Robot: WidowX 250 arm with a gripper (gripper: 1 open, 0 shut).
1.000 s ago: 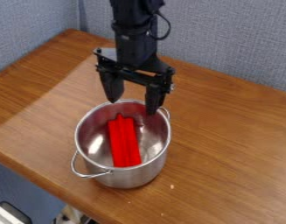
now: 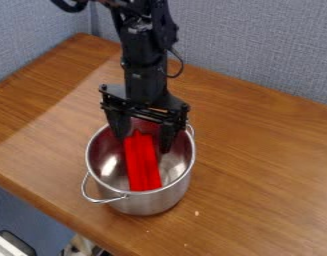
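My black gripper [image 2: 143, 130] hangs in the upper centre, its two fingers apart and reaching down into the rear of a steel pot [image 2: 116, 197] with a wire handle at its near left. Inside the pot lies a long red object [image 2: 143, 170], running from back to front between and below the fingers. The gripper is open; whether its fingertips touch the red object cannot be told.
The wooden table [image 2: 253, 185] is clear to the right and at the back left. Grey textured walls [image 2: 259, 50] stand behind it. A dark object [image 2: 19, 243] sits beyond the table's edge at the bottom left.
My gripper has moved down from above the pot to inside its rear part, around the back end of the red object. The pot has not visibly moved.
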